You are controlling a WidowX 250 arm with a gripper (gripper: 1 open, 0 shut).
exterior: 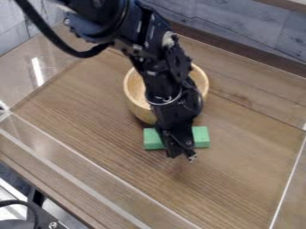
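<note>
A green block (156, 139) lies on the wooden table in front of a wooden bowl (139, 89). My black arm reaches down over the bowl, and my gripper (180, 154) is low at the block, in front of its middle, partly hiding it. The fingertips look close together; I cannot see anything held between them. Whether they touch the block is unclear.
Bare table (84, 134) spreads to the left, right and front of the block. A grey wooden wall (251, 36) runs along the back. Black cables sit at the bottom left corner.
</note>
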